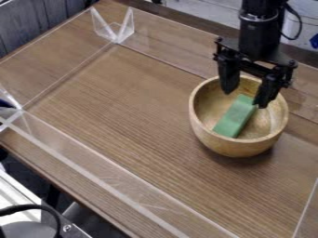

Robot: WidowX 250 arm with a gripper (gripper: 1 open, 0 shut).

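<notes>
A wooden bowl (pixel 218 138) sits on the right side of the table, holding a green block (pixel 233 116) that lies slanted inside. The black gripper (pixel 245 84) hangs over the back of the bowl with its fingers apart, above the far end of the block, which it partly hides. Nothing shows held between the fingers.
The brown wooden table (pixel 99 112) is clear across the left and front. A translucent white object (pixel 113 28) is at the back left. Dark cables and a pale surface are at the bottom left, and a white wall is behind the arm.
</notes>
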